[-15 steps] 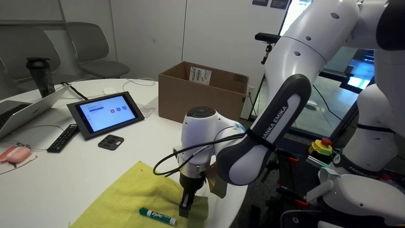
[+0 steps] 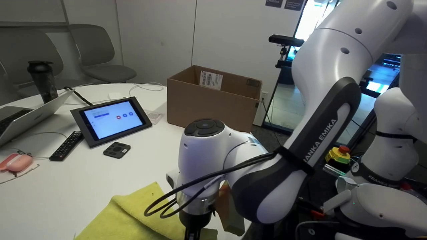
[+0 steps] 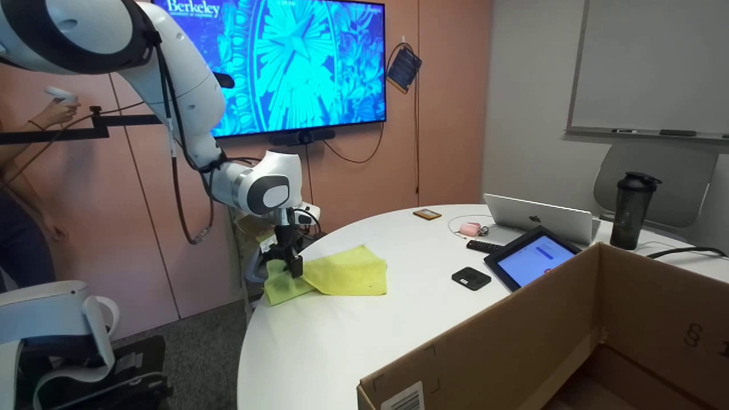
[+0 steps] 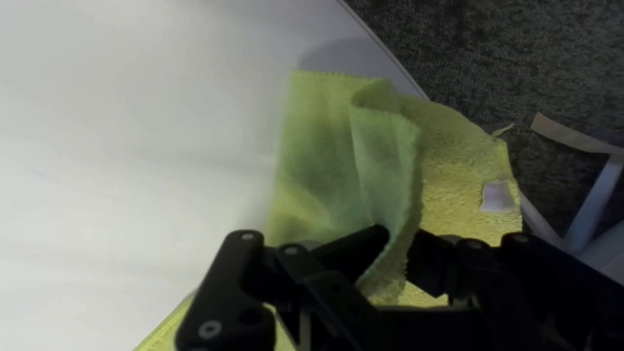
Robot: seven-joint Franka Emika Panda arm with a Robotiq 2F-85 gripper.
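Observation:
A yellow cloth [image 2: 132,216] lies rumpled near the table's edge, with a fold across it in exterior view 2. My gripper [image 3: 295,267] is low over the cloth's edge-side part. In the wrist view a raised fold of the cloth [image 4: 389,158] runs between the black fingers, and the gripper is shut on it. Part of the cloth there reaches over the table's edge. No marker shows in any current view; whether the cloth covers it I cannot tell.
An open cardboard box [image 2: 212,100] stands on the table. Away from the arm lie a tablet [image 2: 114,120], a black square device [image 2: 116,150], a remote [image 2: 66,146] and a laptop [image 3: 540,217]. The table [image 3: 328,335] between cloth and box is bare.
My gripper has moved lower in exterior view 1, and the cloth has gone from mostly flat to folded. The green marker that lay on the cloth no longer shows.

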